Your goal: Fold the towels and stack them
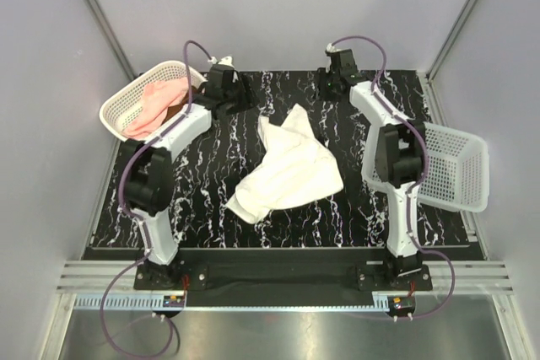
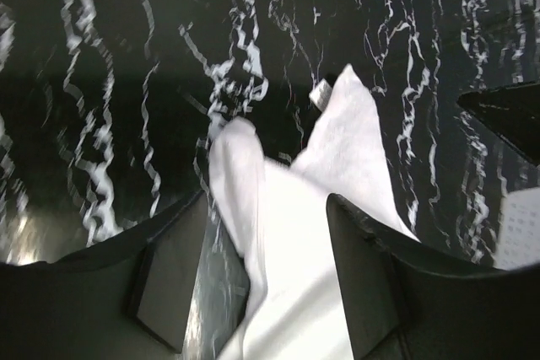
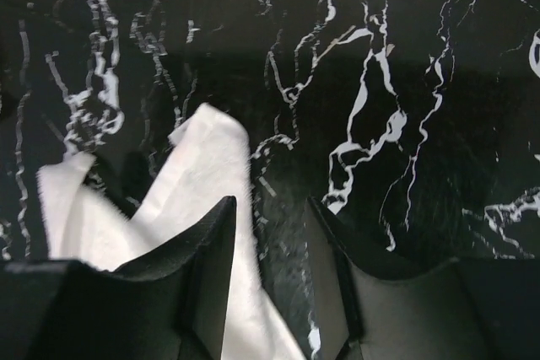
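Observation:
A white towel (image 1: 287, 170) lies loosely spread on the black marble table, with two raised corners at its back end. My left gripper (image 1: 240, 90) is open above the table, left of those corners; in the left wrist view they (image 2: 240, 158) show just beyond its fingers, with nothing held. My right gripper (image 1: 325, 83) hangs behind and right of the towel, its fingers apart and empty; in the right wrist view the towel's corner (image 3: 211, 145) is just beyond them.
A white basket (image 1: 126, 103) at the back left holds pink and brown cloths. An empty white basket (image 1: 456, 166) stands on the right, partly under my right arm. Bare table surrounds the towel.

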